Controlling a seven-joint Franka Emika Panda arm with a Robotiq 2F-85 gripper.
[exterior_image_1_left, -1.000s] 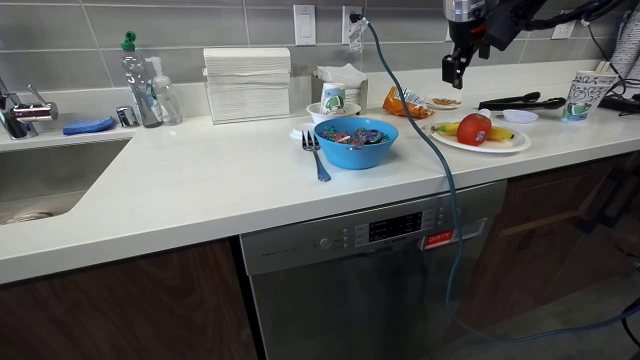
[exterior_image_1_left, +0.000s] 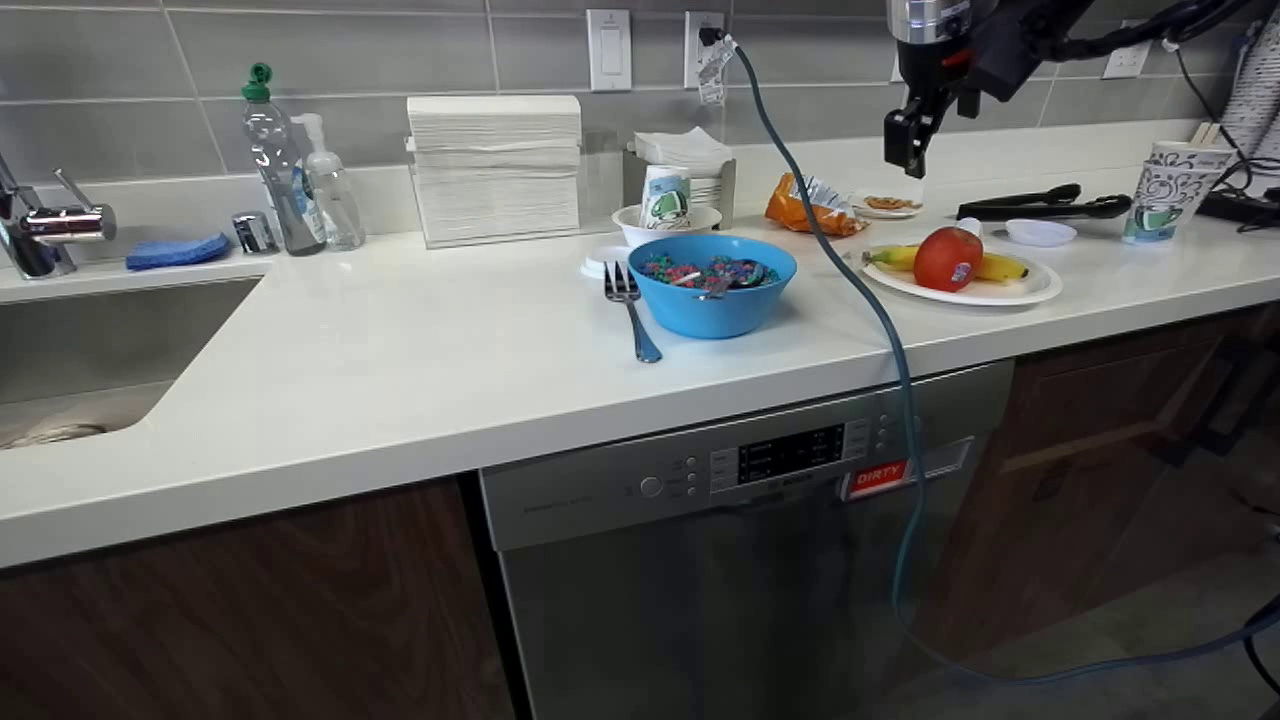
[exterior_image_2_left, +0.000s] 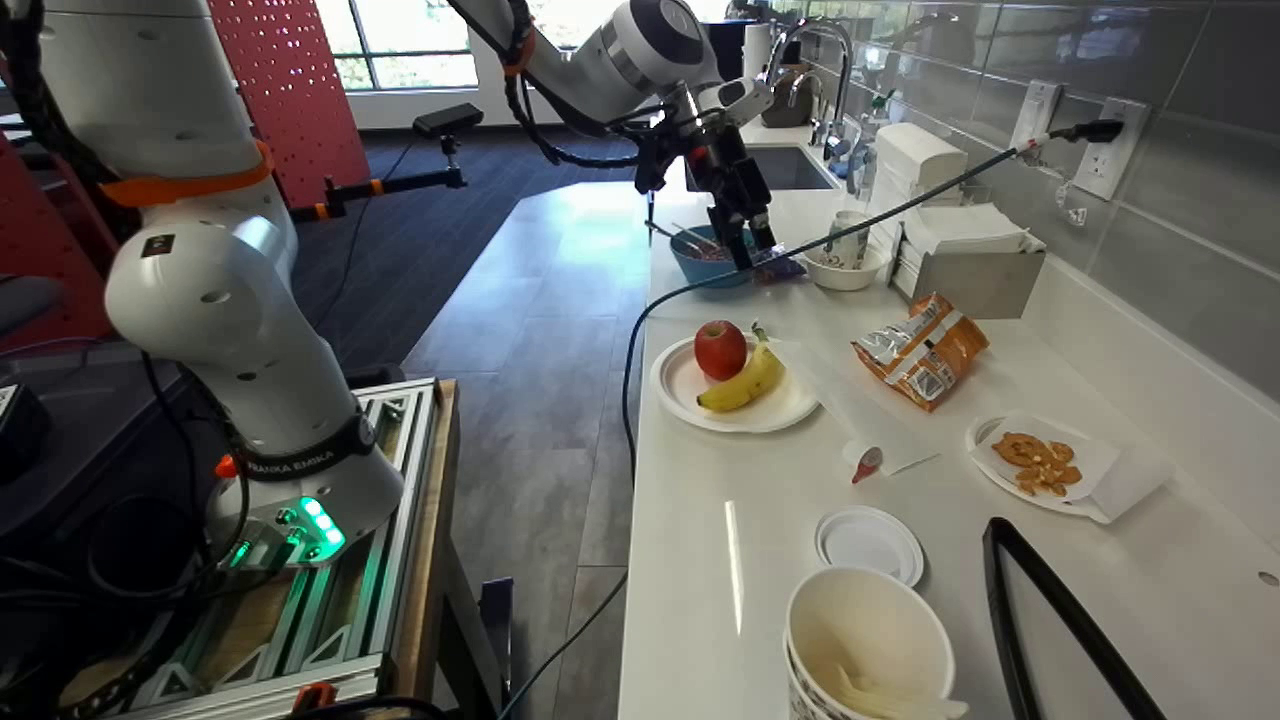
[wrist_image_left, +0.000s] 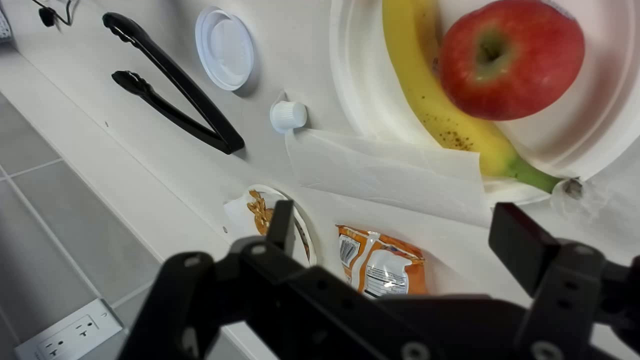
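Observation:
High over the counter, my gripper stands open, its two fingers wide apart and nothing between them. In exterior view 1 the gripper (exterior_image_1_left: 908, 142) hangs in the air near the back wall. The wrist view has a red apple (wrist_image_left: 510, 60) and a yellow banana (wrist_image_left: 414, 78) side by side on a white plate (wrist_image_left: 354, 90), beyond the fingertips. An orange snack bag (wrist_image_left: 384, 264) lies below, seen between the fingers. Partly behind one finger is a small plate of brown snacks (wrist_image_left: 261, 213).
Black tongs (wrist_image_left: 186, 90), a white lid (wrist_image_left: 225, 48) and a small white-capped tube (wrist_image_left: 288, 115) lie on the counter. A blue bowl (exterior_image_1_left: 710, 310) of wrapped candy sits beside a fork (exterior_image_1_left: 636, 318). A blue-green cable (exterior_image_1_left: 864, 294) crosses in front. A blue sponge, a dish-soap bottle, a hand-soap pump and a small metal can sit on the counter near the sink (exterior_image_1_left: 96, 348).

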